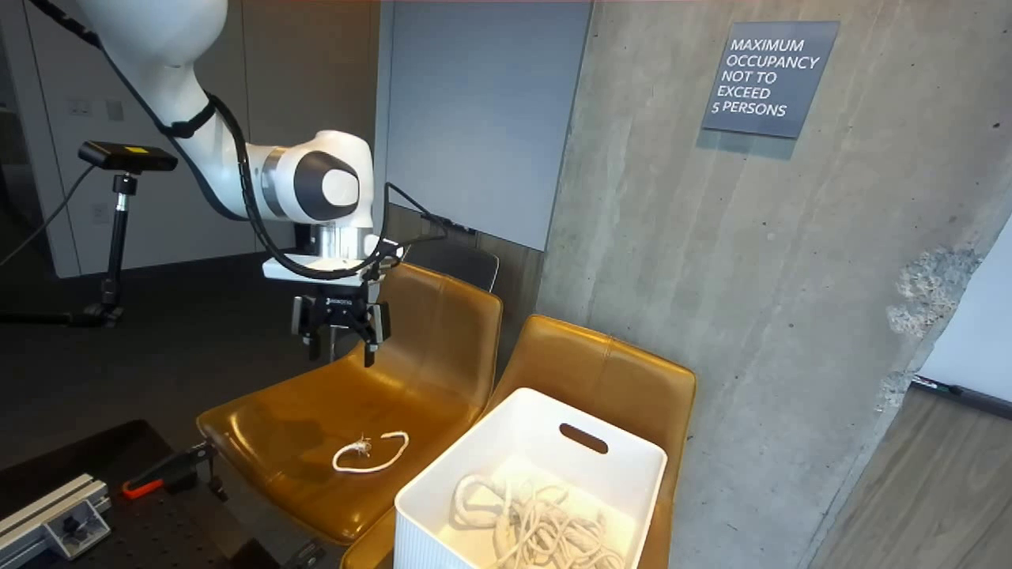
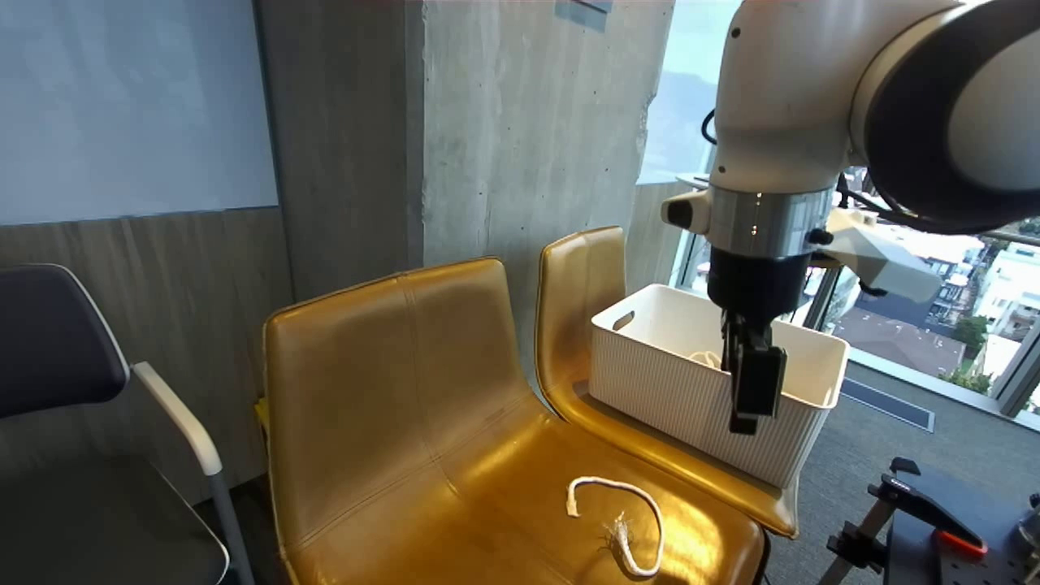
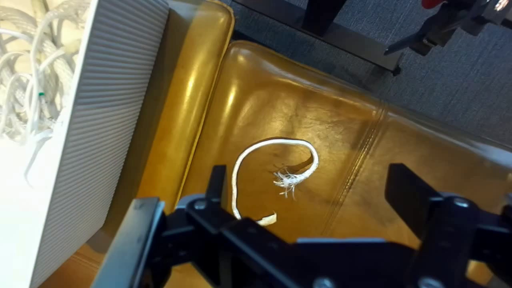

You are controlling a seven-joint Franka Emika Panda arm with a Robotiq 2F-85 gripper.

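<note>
A short white rope with one frayed end lies curled on the seat of the brown leather chair. In exterior view 1 the rope rests near the seat's right side. My gripper hangs well above that seat, its fingers wide open and nothing between them. From the wrist camera the two fingers stand either side of the rope, which lies lower down. The white bin sits on the neighbouring chair and holds a tangle of pale ropes.
The bin's ribbed wall rises beside the rope's chair. A dark work table with an orange-and-black clamp stands near the seat's front edge. Behind the chairs is a concrete wall. The seat around the rope is clear.
</note>
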